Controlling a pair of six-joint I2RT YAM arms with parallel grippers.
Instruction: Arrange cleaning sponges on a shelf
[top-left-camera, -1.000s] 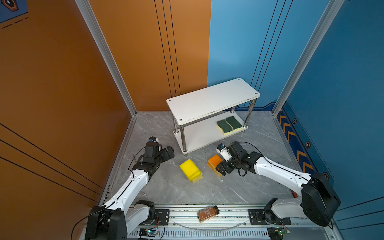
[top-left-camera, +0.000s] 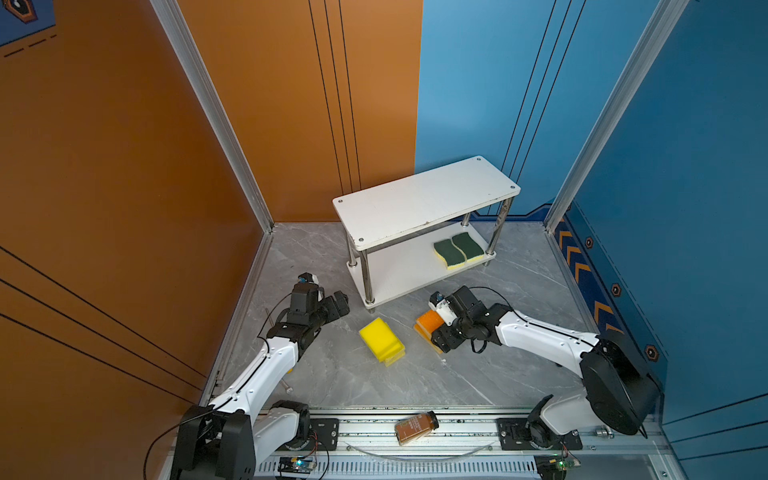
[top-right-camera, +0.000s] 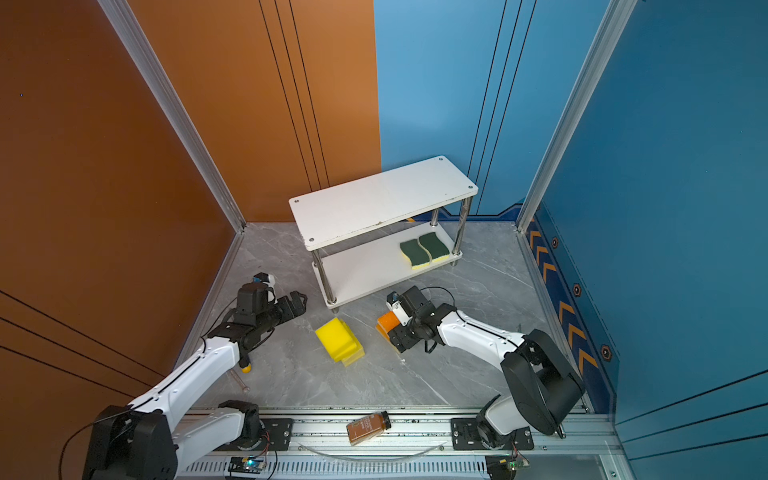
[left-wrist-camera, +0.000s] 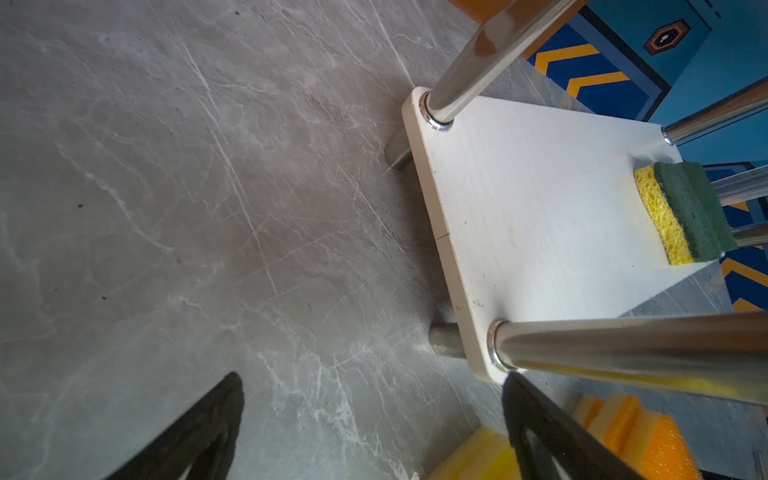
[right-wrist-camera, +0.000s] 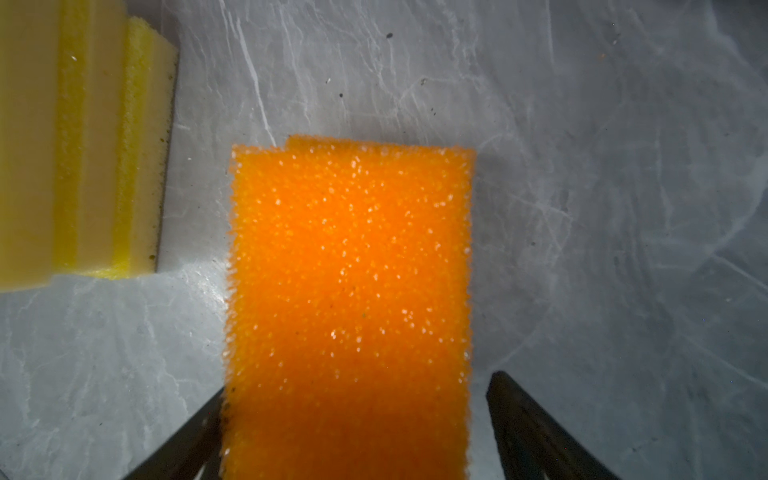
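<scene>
The orange sponge (right-wrist-camera: 349, 264) fills the middle of the right wrist view, a slightly offset orange edge showing beneath its far end. My right gripper is open around its near end; the right finger (right-wrist-camera: 524, 428) stands clear of the sponge, while the left finger is partly hidden by it. Beside it on the floor lies a stack of yellow sponges (top-left-camera: 382, 340). Two sponges with green tops (top-left-camera: 459, 249) rest side by side on the right part of the white lower shelf (top-left-camera: 392, 276). Left of the shelf, my left gripper (top-left-camera: 336, 304) is open and empty.
The shelf's upper board (top-left-camera: 428, 200) overhangs the lower one, and a metal front post (top-left-camera: 367, 278) stands at its left corner. The lower board is bare left of the green sponges. A brown-labelled bottle (top-left-camera: 417, 428) lies on the front rail.
My right gripper has moved slightly leftward over the orange sponge, its arm swinging inward. The left arm, the sponges and the shelf have stayed put.
</scene>
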